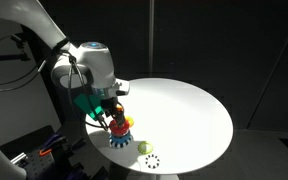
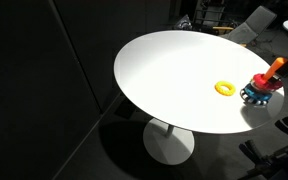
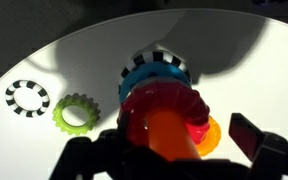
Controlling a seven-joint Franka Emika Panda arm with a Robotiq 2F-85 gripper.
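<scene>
A ring stack with a blue, black-and-white base (image 3: 154,72), a red ring (image 3: 152,100) and an orange top piece (image 3: 169,135) stands near the table's edge. In the wrist view my gripper is open above it, its dark fingers spread to either side of the orange piece. From outside, the gripper (image 1: 115,113) hangs just over the red part (image 1: 120,128). Whether a finger touches the stack cannot be told. Beside the stack lies a yellow ring (image 2: 225,88), which shows partly behind the red ring in the wrist view.
On the white table (image 1: 184,115) lie a green ring (image 3: 76,115) and a black-and-white striped ring (image 3: 27,96), both apart from the stack. Most of the tabletop away from the stack is clear. The table's edge (image 2: 199,131) is close to the stack.
</scene>
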